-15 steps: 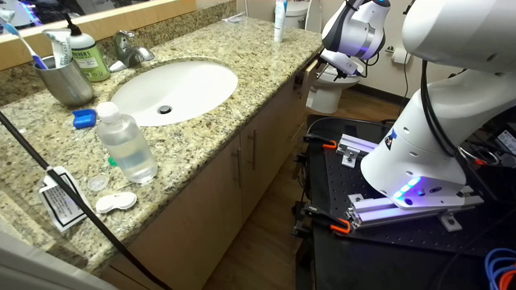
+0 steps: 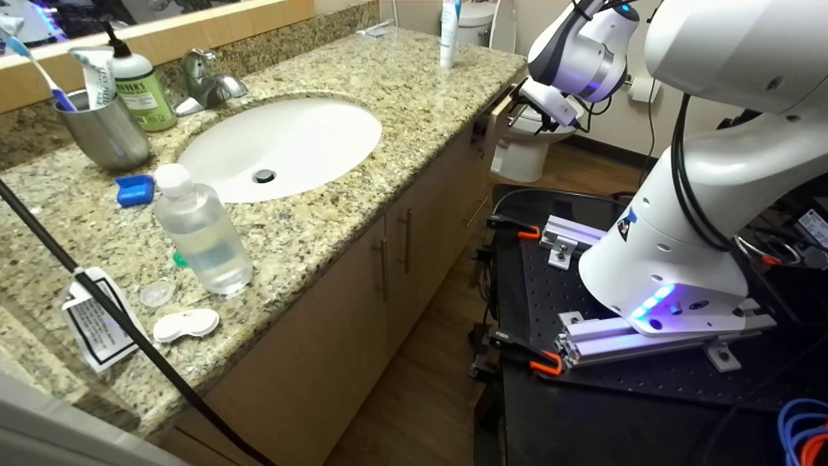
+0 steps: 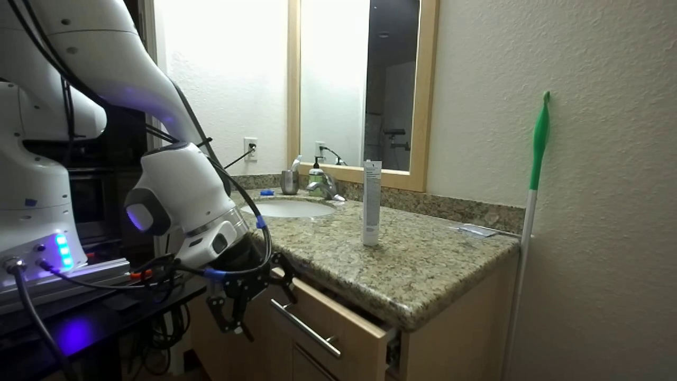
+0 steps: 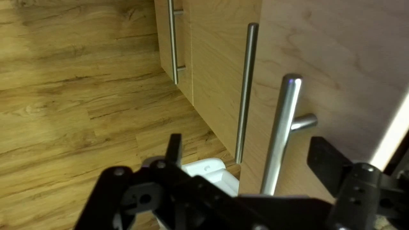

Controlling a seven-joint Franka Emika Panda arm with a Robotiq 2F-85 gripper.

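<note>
The top drawer (image 3: 362, 301) at the counter's near end stands partly open, with a gap under the countertop. Its silver bar handle (image 3: 306, 328) runs along the front. My gripper (image 3: 267, 314) is beside the drawer's far end, in front of the cabinet. In the wrist view my gripper is open, its black fingers (image 4: 174, 149) wide apart. Between them in that view appears the end of the drawer handle (image 4: 281, 130), apparently ungripped. The right finger lies near the drawer's top edge; whether it touches is unclear.
On the granite countertop (image 3: 419, 266) an upright white tube (image 3: 372, 203) stands near the drawer. Lower handles (image 4: 247, 92) stick out from the cabinet. A toilet (image 2: 528, 144) is beyond the counter; a clear bottle (image 2: 203, 233) stands by the sink (image 2: 310, 140).
My arm's wrist and gripper have shifted slightly right and down in exterior view 1, a little away from the counter. The drawer looks the same.
</note>
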